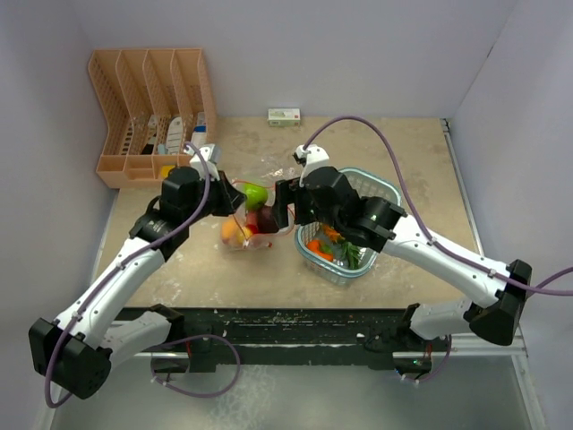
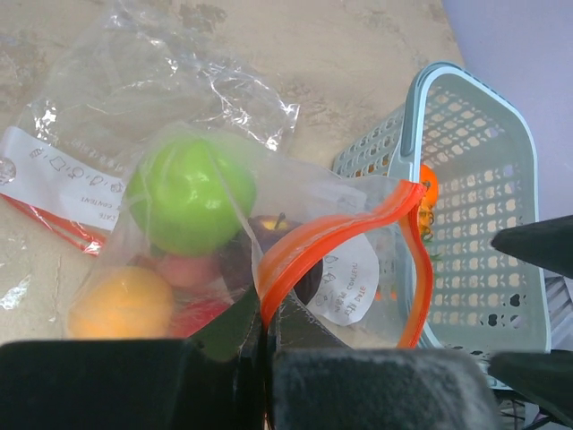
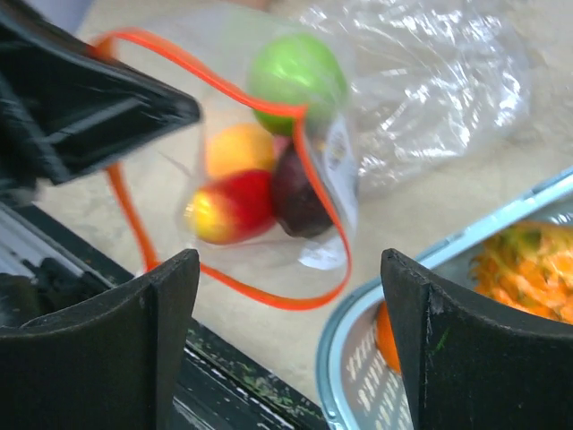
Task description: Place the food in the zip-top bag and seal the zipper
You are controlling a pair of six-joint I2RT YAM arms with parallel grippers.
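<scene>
A clear zip top bag (image 2: 309, 184) with an orange zipper (image 2: 358, 222) holds a green fruit (image 2: 190, 195), an orange fruit (image 2: 123, 305), a dark purple fruit (image 3: 295, 197) and a red-yellow fruit (image 3: 231, 208). Its mouth gapes toward the basket. My left gripper is shut on the bag's zipper edge. On the mouth's side, to the right, my right gripper is open, its fingers (image 3: 407, 309) wide apart and nothing held between them.
Right of the bag stands a pale blue basket (image 1: 382, 188) with orange and green produce in it. Another clear bag (image 2: 67, 175) lies flat behind the filled one. A peach-coloured rack (image 1: 107, 175) and a small box (image 1: 284, 117) sit farther back. The front table area is clear.
</scene>
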